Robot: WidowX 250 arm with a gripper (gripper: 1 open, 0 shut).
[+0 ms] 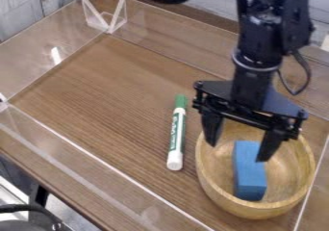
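My black gripper [240, 129] hangs open over a wooden bowl [234, 202] at the right, its two fingers apart above the bowl. Inside the bowl lies a blue block [249, 174], below the fingers. A white marker with a green cap [176, 139] lies on the wooden table just left of the bowl.
The wooden table [96, 100] has clear room on the left. Transparent walls edge it at the left and front, and a small white wire piece [106, 13] is at the back left.
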